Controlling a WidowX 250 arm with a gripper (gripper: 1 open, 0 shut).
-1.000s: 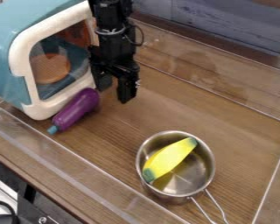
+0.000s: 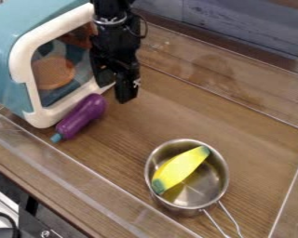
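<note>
My black gripper (image 2: pixel 116 85) hangs above the wooden counter at the front right edge of a toy microwave (image 2: pixel 21 46), which is teal with a white-framed open front and an orange disc (image 2: pixel 53 72) inside. A purple eggplant (image 2: pixel 82 118) lies on the counter just below and left of my gripper. A yellow banana toy (image 2: pixel 179 169) rests in a steel pot (image 2: pixel 203 201) at the lower right. Whether the gripper is open or shut is unclear.
The counter (image 2: pixel 226 121) is clear in the middle and right, apart from the steel pot with the banana. A grey-blue wall (image 2: pixel 233 28) runs along the back, and a dark cable (image 2: pixel 5 220) shows at the lower left.
My gripper has shifted slightly left, toward the microwave's front edge. The eggplant, pot and banana have not visibly moved.
</note>
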